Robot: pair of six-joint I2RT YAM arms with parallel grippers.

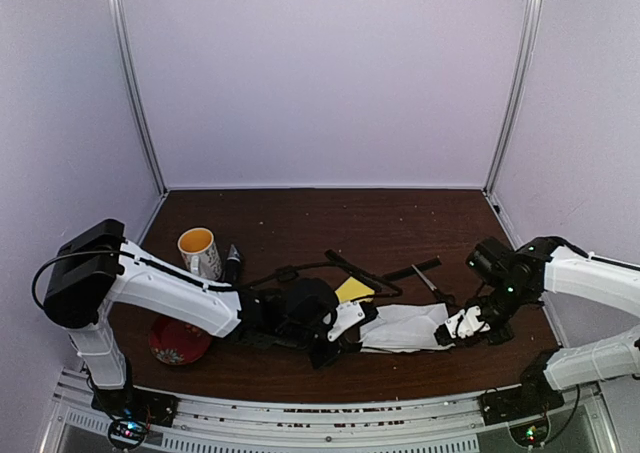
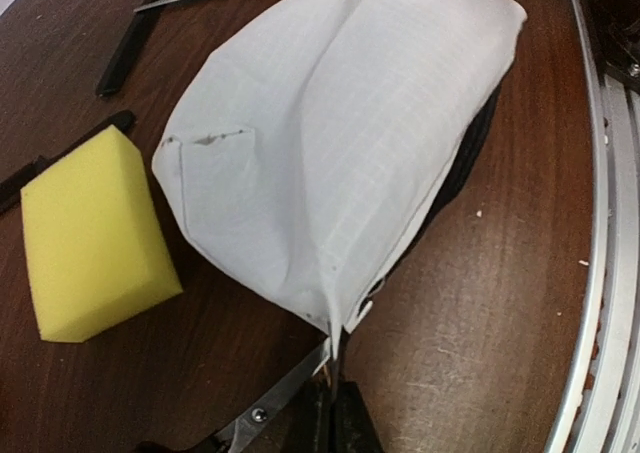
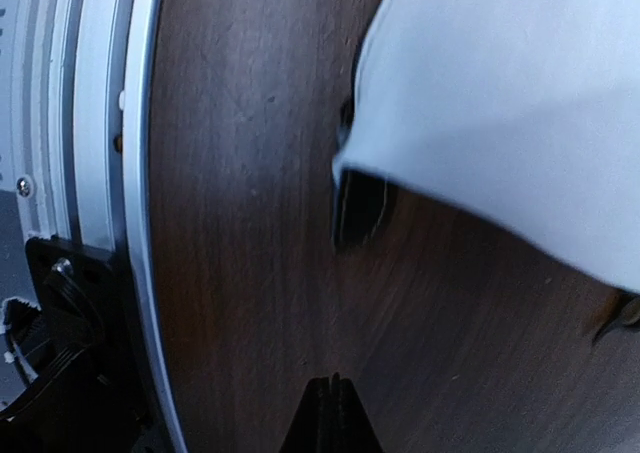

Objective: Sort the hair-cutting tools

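A white zip pouch lies across the front of the table. My left gripper is shut on the dark tab at its near corner. Close beside that hold, the blades of one pair of scissors reach to the pouch's edge. A second pair of scissors and a black comb rest behind the pouch; another black comb-like tool is partly covered by the sponge. In its wrist view my right gripper is shut, nothing visible between its fingers, clear of the pouch.
A yellow sponge sits just behind the pouch. On the left stand a mug, a dark tube-like item and a red bowl, partly hidden by my left arm. The back of the table is free.
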